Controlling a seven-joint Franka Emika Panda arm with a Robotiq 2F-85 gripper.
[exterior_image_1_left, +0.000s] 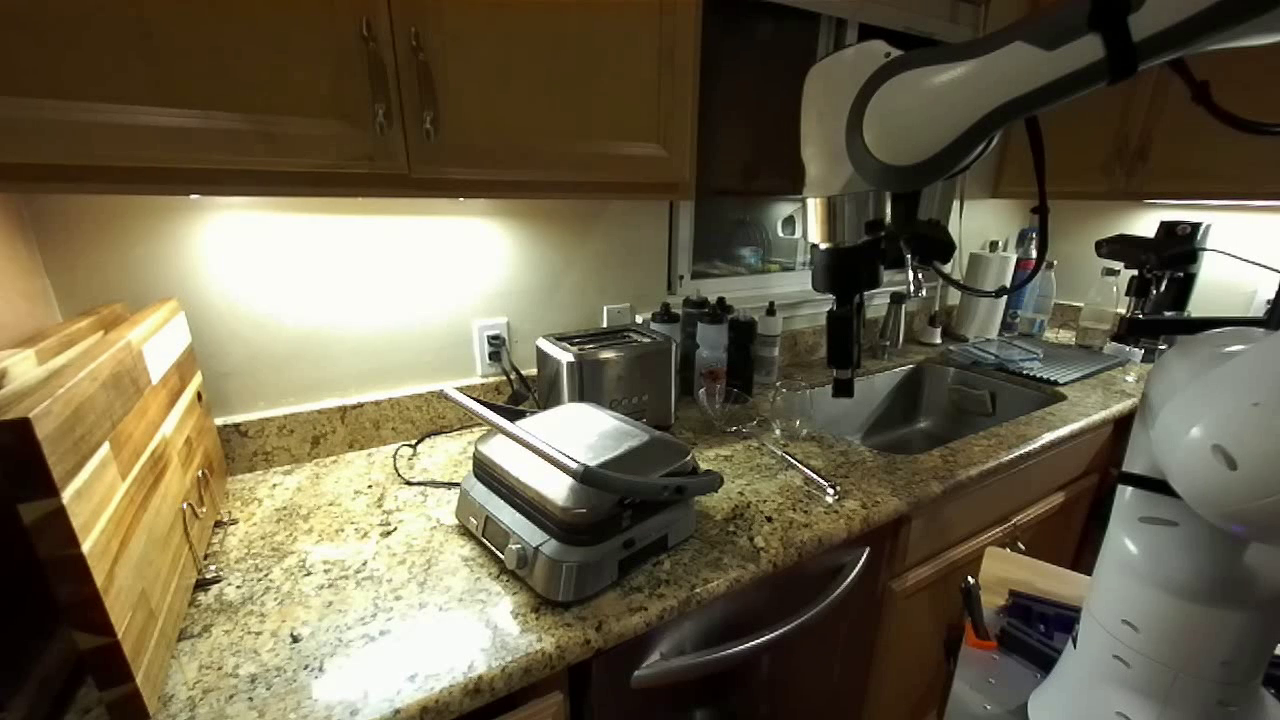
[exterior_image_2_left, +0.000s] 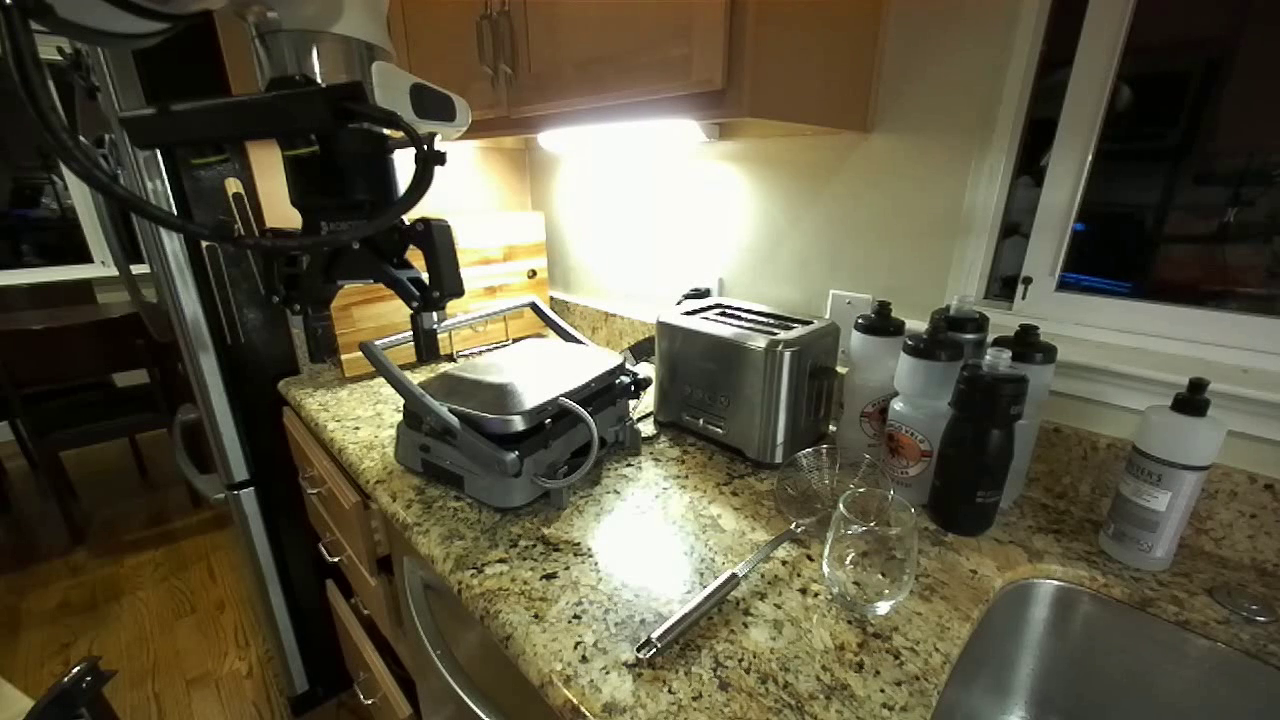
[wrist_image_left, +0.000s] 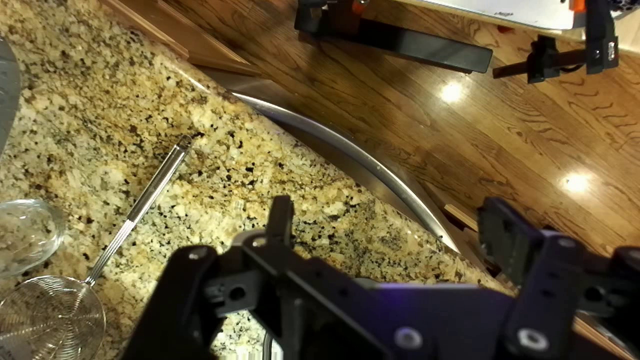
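Observation:
High over the counter, my gripper (exterior_image_2_left: 374, 340) stands open with its fingers wide apart and nothing between them. The wrist view shows one finger (wrist_image_left: 280, 219) over the granite and the other near the counter's front edge. A wire strainer (wrist_image_left: 54, 318) lies there at lower left, its metal handle (wrist_image_left: 157, 183) pointing toward the edge. Beside its bowl is a clear stemless glass (exterior_image_2_left: 870, 564). A silver contact grill (exterior_image_1_left: 588, 468) sits on the counter with its lid down. Behind it stands a steel toaster (exterior_image_1_left: 608, 372).
Several bottles (exterior_image_2_left: 966, 450) cluster beside the toaster, and a soap bottle (exterior_image_2_left: 1161, 480) stands near the sink (exterior_image_1_left: 930, 408). Wooden boards (exterior_image_1_left: 132, 468) lean at the counter's far left. Bare granite (exterior_image_1_left: 324, 576) lies between the boards and grill. A curved dishwasher handle (exterior_image_1_left: 756, 636) projects below the edge.

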